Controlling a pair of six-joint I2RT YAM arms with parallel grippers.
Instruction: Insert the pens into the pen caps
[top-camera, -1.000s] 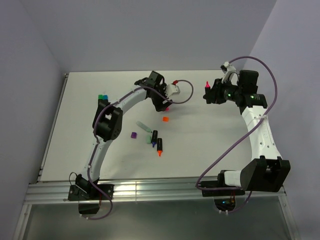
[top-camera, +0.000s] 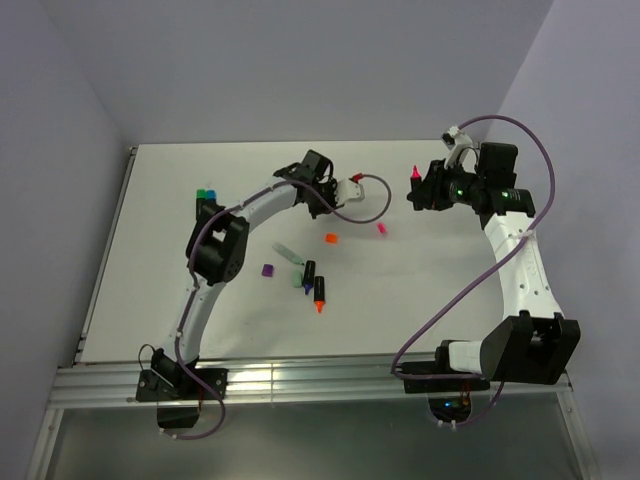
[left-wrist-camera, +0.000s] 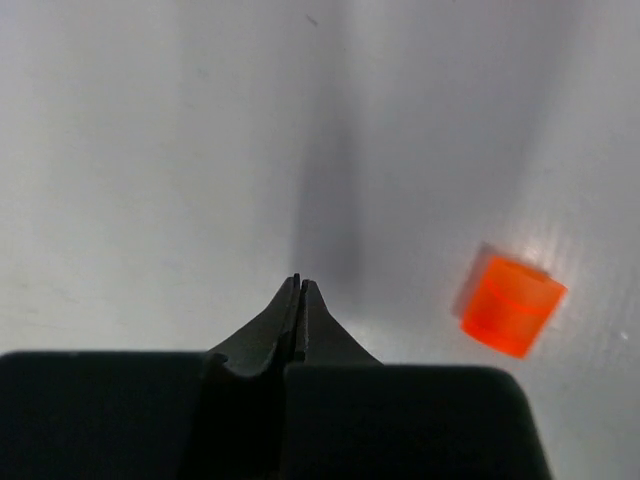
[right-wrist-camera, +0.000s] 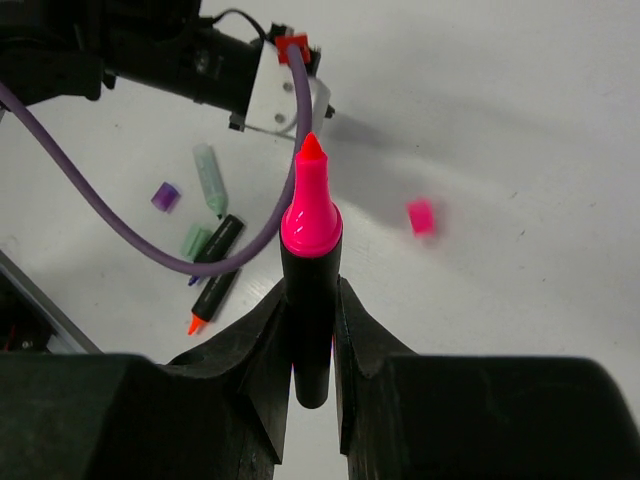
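My right gripper is shut on the black pen with a pink top (right-wrist-camera: 312, 215), held tip up. In the left wrist view the left gripper is shut, its fingertips meeting with nothing between them. The pink cap (top-camera: 382, 229) lies apart from the left gripper, out on the table to its right; it looks blurred in the right wrist view, and the left wrist view does not show it. An orange cap (left-wrist-camera: 513, 306) rests to the right of the left fingertips.
Nearer the front lie a purple cap (top-camera: 267, 270), a pale green pen (top-camera: 288, 253), a green cap (top-camera: 297, 279), a purple-tipped pen (top-camera: 309, 276) and an orange-tipped pen (top-camera: 319, 292). Green and blue things (top-camera: 206, 194) stand at the left. Table space around the pink cap is clear.
The left gripper has gone from open around the pink cap to shut. Its fingers missed the pink cap as they closed, and caught nothing. The pink cap has shifted right across the table, out from between its fingers. The right gripper and pen look unmoved.
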